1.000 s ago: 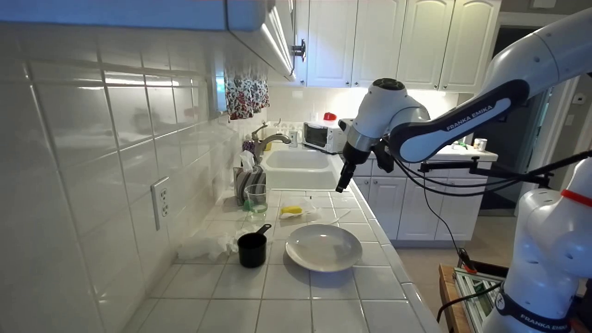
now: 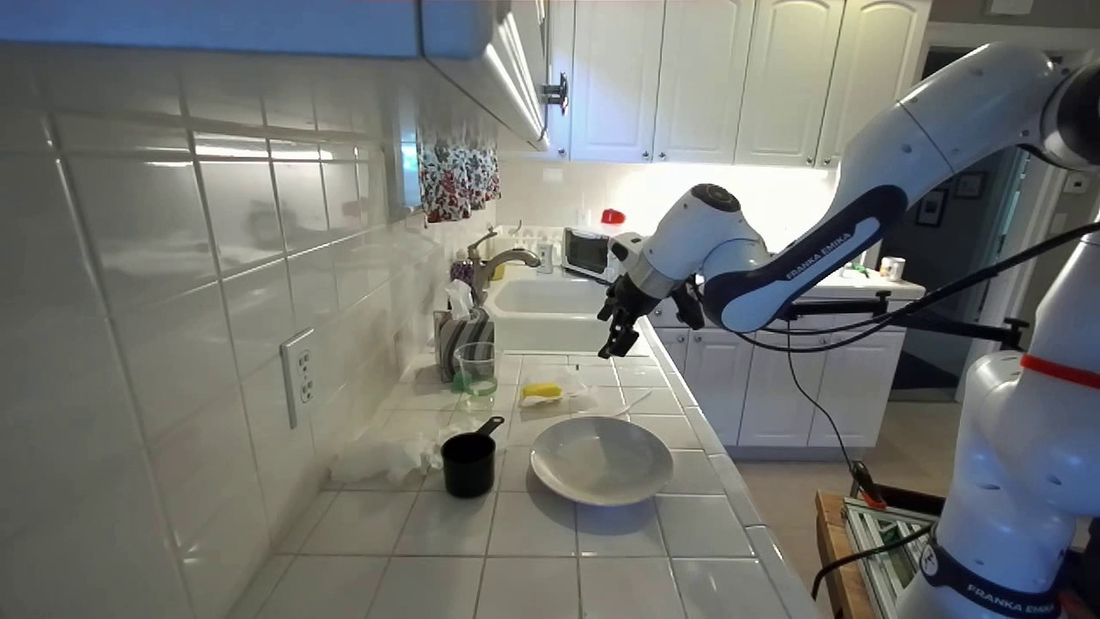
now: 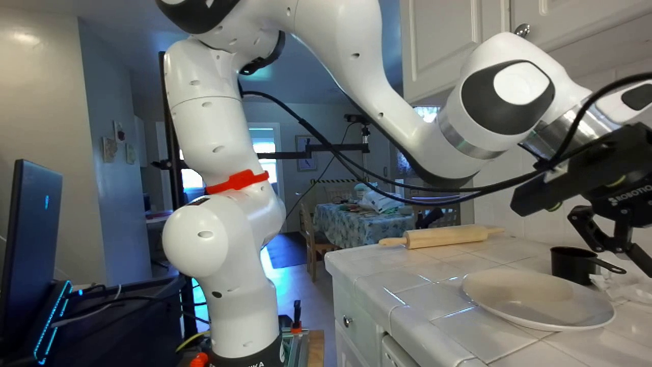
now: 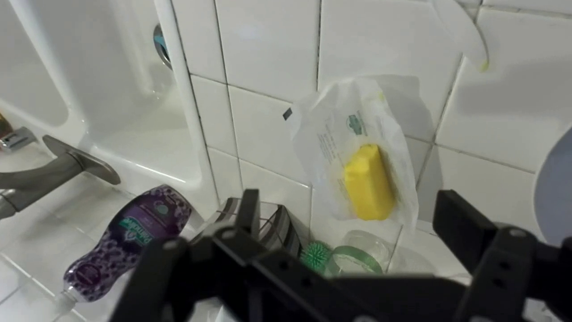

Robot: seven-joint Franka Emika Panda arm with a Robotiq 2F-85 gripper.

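My gripper is open above the counter, its two black fingers wide apart and nothing between them. In the wrist view a yellow block (image 4: 368, 185), which looks like butter, lies on a crumpled white wrapper (image 4: 327, 134), well below the fingertips. From exterior view 1, the gripper (image 2: 613, 351) hangs near the sink's front edge, higher than the block (image 2: 541, 391) and apart from it. A pale shallow plate (image 2: 602, 460) rests on the tiles, with a black measuring cup (image 2: 469, 463) to its left. Beyond the plate lies a white plastic knife (image 4: 465, 35).
The white sink (image 2: 546, 300) and faucet (image 2: 505, 256) are at the far end. Against the wall stand a clear cup (image 2: 476, 373), a striped box (image 2: 454, 340) and a purple soap bottle (image 4: 131, 236). A rolling pin (image 3: 449, 236) lies at the counter's other end.
The arm has swung a little to the left in exterior view 1, and the gripper has turned so that its fingers show apart. Objects on the counter have stayed put.
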